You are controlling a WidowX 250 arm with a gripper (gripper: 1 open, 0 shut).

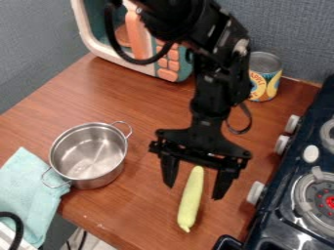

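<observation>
My black gripper (pixel 194 174) hangs over the middle of the wooden table (pixel 131 107), its two fingers spread apart, open. Below it a pale yellow-green elongated object (pixel 189 207), like a corn cob or vegetable, lies lengthwise on the table, its far end between or just beneath the fingers. I cannot tell whether they touch it.
A steel pot (pixel 88 154) stands at left beside a light blue cloth (pixel 31 186). The black stove (pixel 298 205) fills the right edge. A can (pixel 264 78) and a toy microwave (pixel 98 29) are at the back. Bare table lies front-left of the gripper.
</observation>
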